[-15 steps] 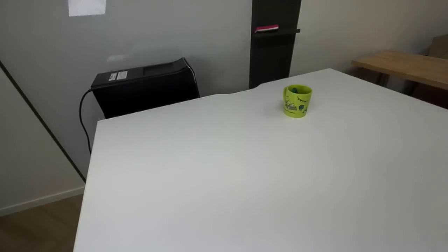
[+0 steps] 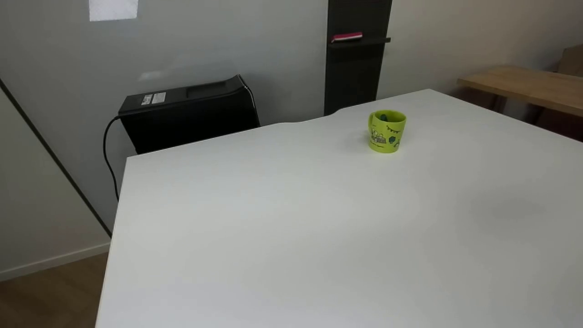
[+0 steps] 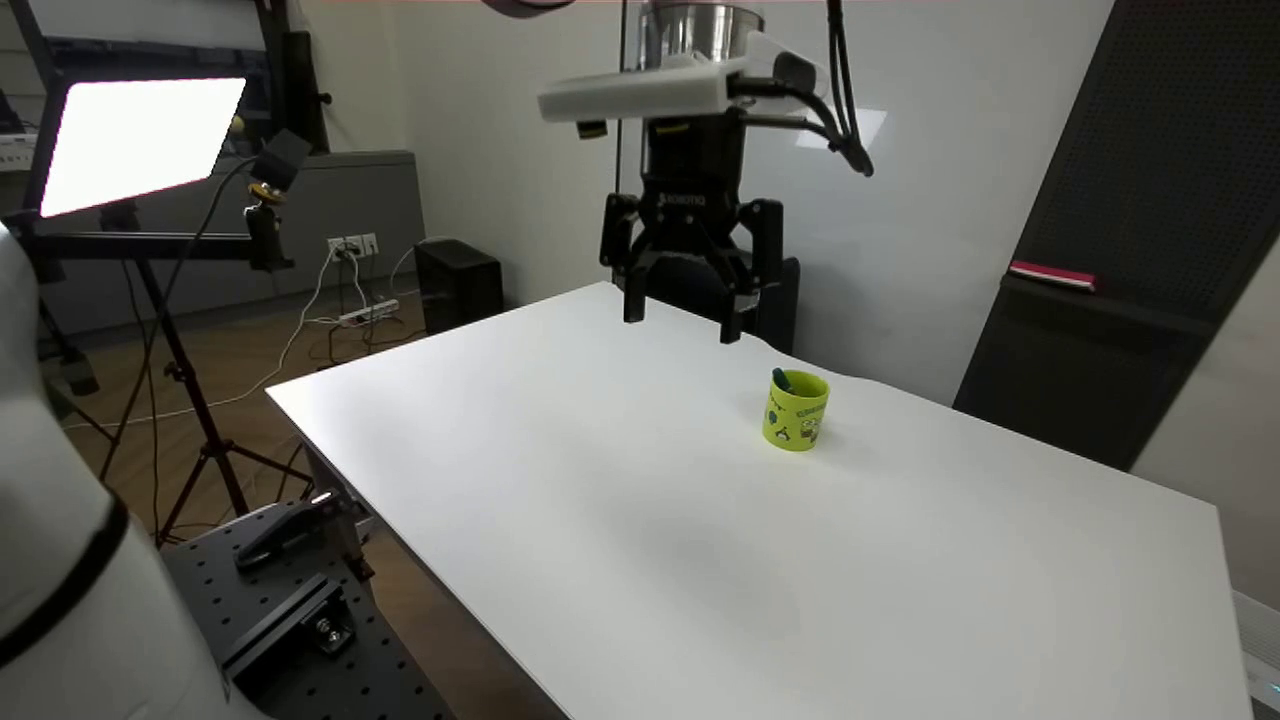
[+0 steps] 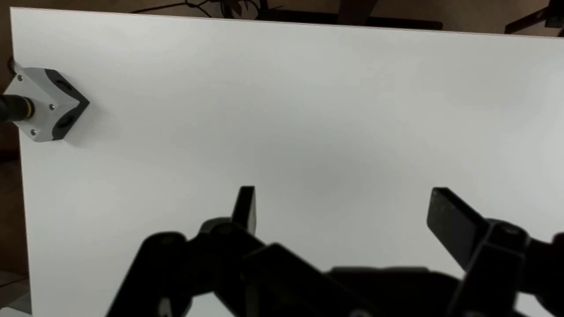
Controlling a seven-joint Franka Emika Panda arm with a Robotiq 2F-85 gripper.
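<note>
A yellow-green mug [image 2: 386,134] with printed figures stands upright near the table's back edge. In exterior view 2 the same mug [image 3: 795,410] has a dark blue-green object [image 3: 782,380] poking up inside its rim; how far down that reaches is hidden. High above the table, left of the mug in that view, hangs my gripper [image 3: 683,326], fingers wide apart and pointing down. From the wrist, my gripper is open with only bare tabletop showing between the fingers. The mug is outside the wrist view.
A grey control box [image 4: 50,105] sits at a table corner in the wrist view. The white table [image 3: 624,504] is otherwise clear around the mug. Behind its back edge stands a black box-shaped device [image 2: 188,112]. A light stand [image 3: 180,372] is off the table's left side.
A soft shadow now darkens the right part of the table in exterior view 1. The mug stands in the same place as before.
</note>
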